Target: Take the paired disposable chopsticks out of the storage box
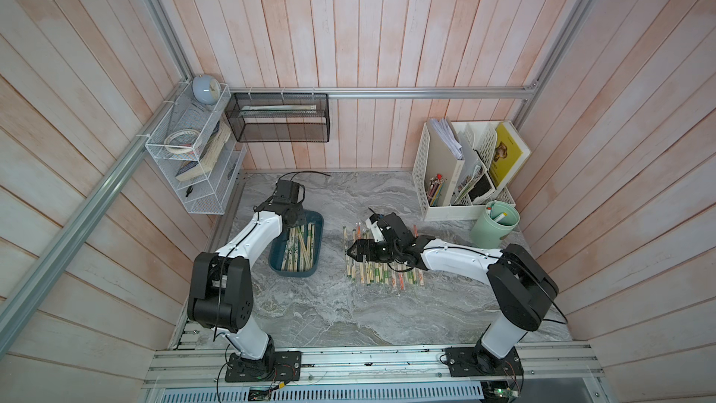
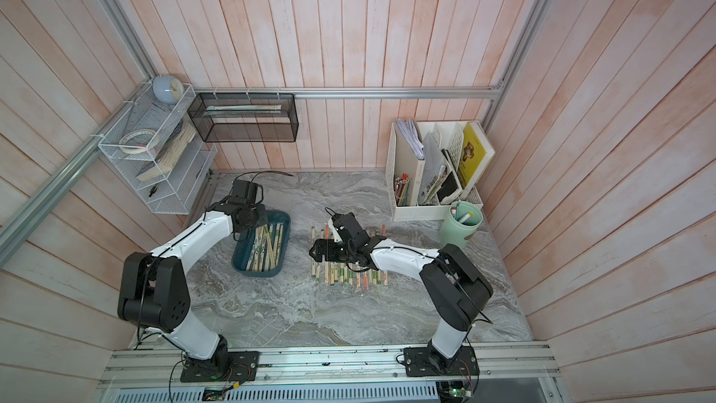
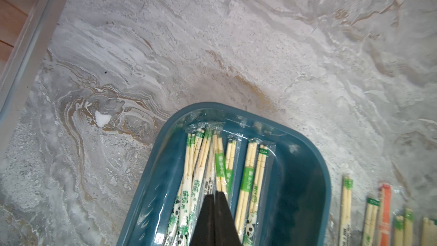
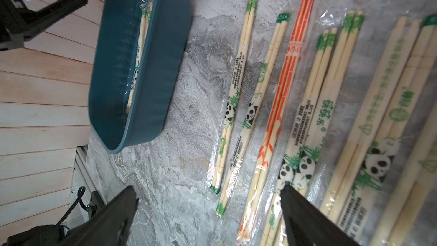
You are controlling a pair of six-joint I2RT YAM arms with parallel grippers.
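The storage box is a dark blue-green open bin (image 3: 321, 168) on the left of the table. Inside it lie several plastic-wrapped pairs of chopsticks (image 3: 247, 173), some crossing each other. Above the bin, seen from its own wrist view, my left gripper is shut, and nothing shows between its fingers. To the right of the bin, several wrapped pairs (image 4: 236, 79) lie side by side on the table, a few of them red (image 4: 291, 59). Over this row hangs my right gripper, its fingers wide apart and empty.
A white file holder (image 1: 455, 212) and a green cup (image 1: 488, 233) stand at the back right. Wire shelves (image 1: 216, 186) and a black mesh basket (image 1: 279, 134) hang at the back left. The front of the grey table (image 1: 343, 317) is clear.
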